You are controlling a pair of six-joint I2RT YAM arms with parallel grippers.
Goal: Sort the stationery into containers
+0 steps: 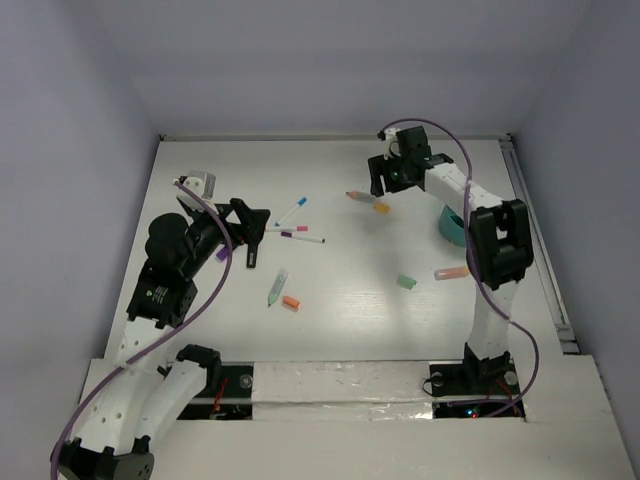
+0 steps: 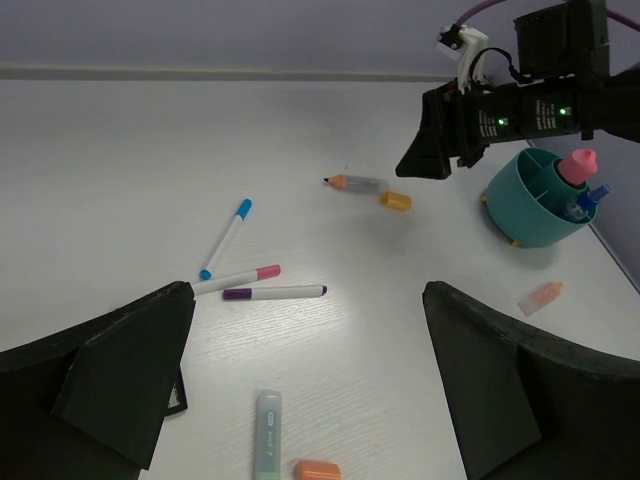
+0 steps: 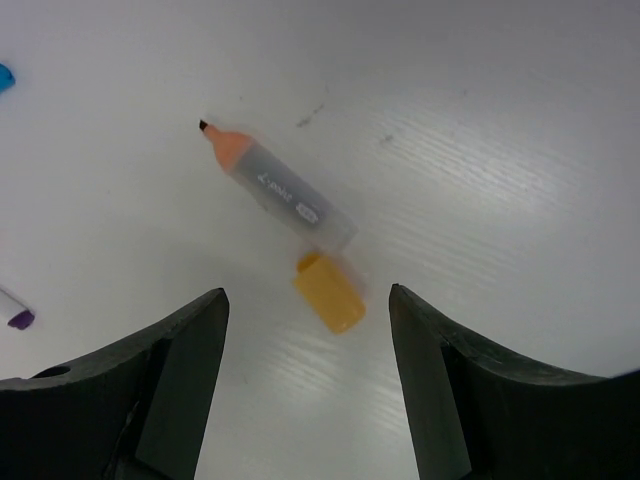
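My right gripper is open just above a grey marker with an orange tip and its separate yellow cap. My left gripper hangs open at the left. Near it lie a blue-capped marker, a pink-capped marker, a purple-capped marker, a pale teal marker and an orange cap. A green cap and an orange marker lie at the right. A teal divided container holds pink and blue items.
A black item and a purple one lie by my left gripper, partly hidden. The white table's middle is clear. The right arm reaches over the right side, partly covering the container in the top view.
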